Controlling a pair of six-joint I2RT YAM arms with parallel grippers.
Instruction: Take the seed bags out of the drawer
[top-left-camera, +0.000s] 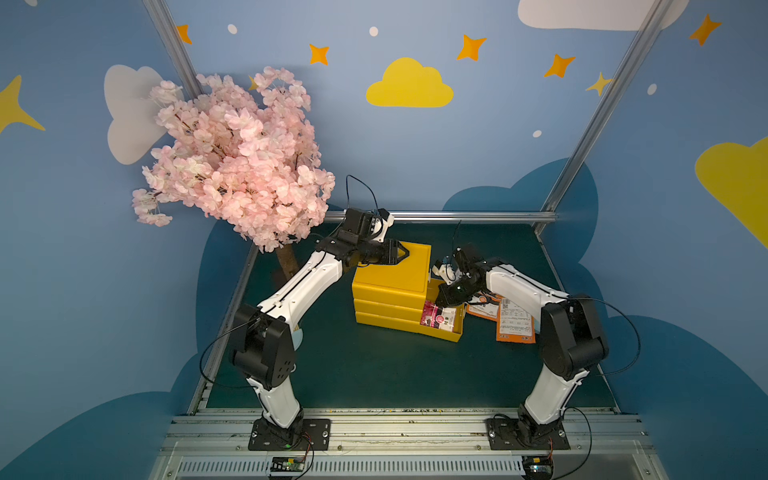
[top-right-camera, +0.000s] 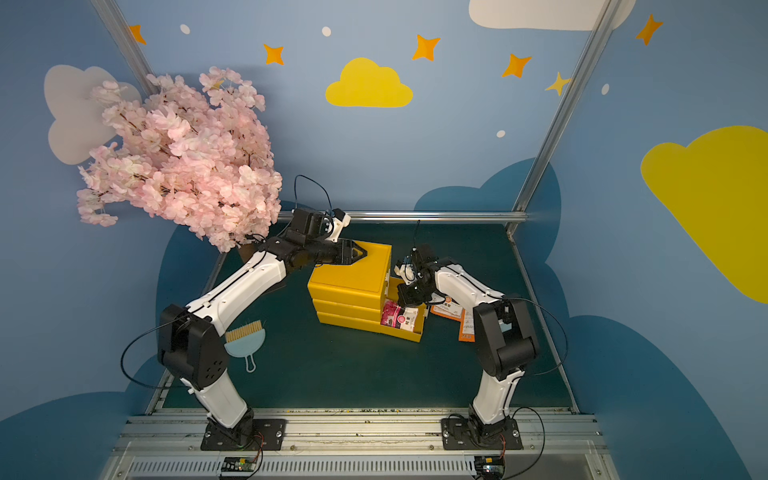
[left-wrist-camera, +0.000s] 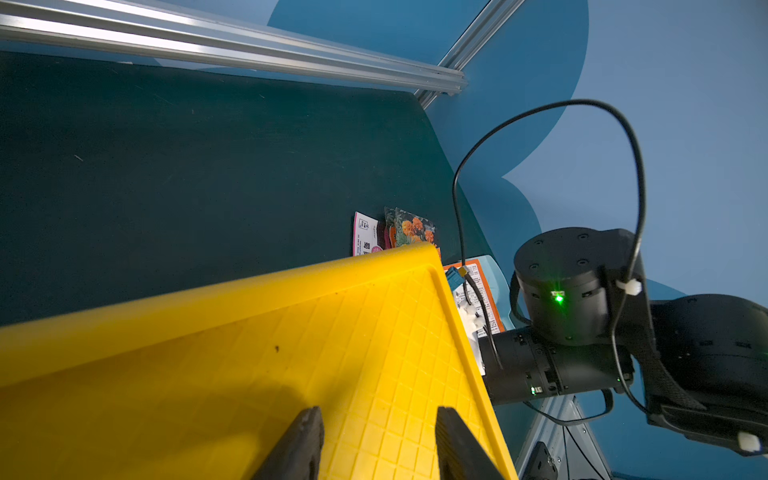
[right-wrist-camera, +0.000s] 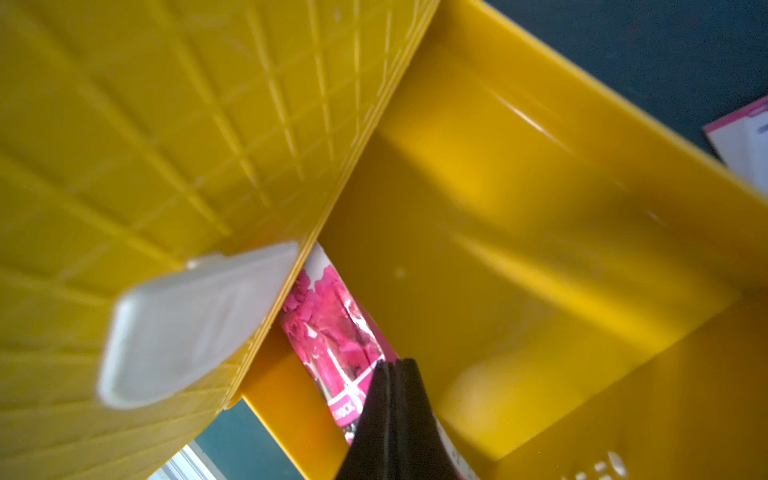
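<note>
The yellow drawer unit stands mid-table with its bottom drawer pulled out to the right. A pink seed bag lies in that drawer, partly under the upper tier. My right gripper is shut, its tips down in the drawer over the bag; I see nothing held between them. My left gripper is part open above the yellow top, nothing between its fingers.
Several seed packets lie right of the unit. A blossom tree stands at back left, a brush at front left. The front middle is clear.
</note>
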